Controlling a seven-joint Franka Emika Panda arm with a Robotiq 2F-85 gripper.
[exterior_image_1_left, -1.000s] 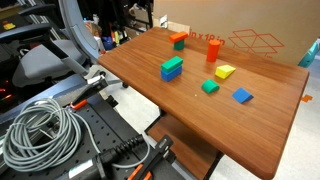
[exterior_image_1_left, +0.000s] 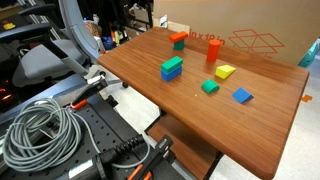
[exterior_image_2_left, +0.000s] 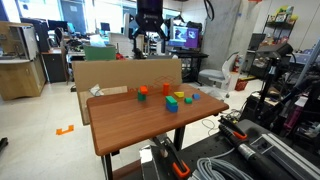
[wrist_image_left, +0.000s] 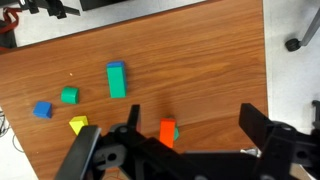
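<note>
My gripper (exterior_image_2_left: 150, 45) hangs high above the table in exterior view 2, its fingers spread and nothing between them. In the wrist view, the fingers are wide apart, with the orange block and the green one under it seen down between them. A green block (exterior_image_1_left: 173, 63) rests on a blue block (exterior_image_1_left: 171, 74) in the table's middle. Farther back, an orange block (exterior_image_1_left: 179, 36) lies across a green one (exterior_image_1_left: 179, 45). An upright orange-red piece (exterior_image_1_left: 214, 50) stands to their right. Loose on the wood are a yellow block (exterior_image_1_left: 225, 71), a small green block (exterior_image_1_left: 210, 87) and a blue block (exterior_image_1_left: 242, 95).
The wooden table (exterior_image_1_left: 240, 135) has wide bare areas around the blocks. A cardboard-coloured panel (exterior_image_2_left: 105, 74) rises along one edge. Coiled grey cable (exterior_image_1_left: 45, 140) and dark rails sit beside the table, and an office chair (exterior_image_1_left: 45, 60) stands behind them.
</note>
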